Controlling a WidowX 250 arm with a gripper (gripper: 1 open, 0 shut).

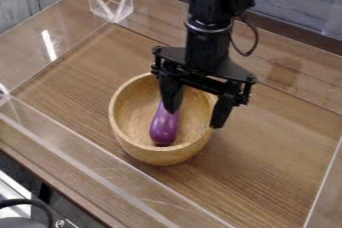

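A purple eggplant (164, 129) lies in a round wooden bowl (135, 131) at the centre-left of the table, its upper part hidden under my gripper. My black gripper (195, 98) hangs over the right half of the bowl, open, with one finger above the eggplant and the other just beyond the bowl's right side. I cannot tell whether either finger touches anything.
A clear plastic stand (112, 8) is at the back left. The wooden table (274, 157) is clear to the right and front. A dark cable (30, 203) shows at the lower left corner.
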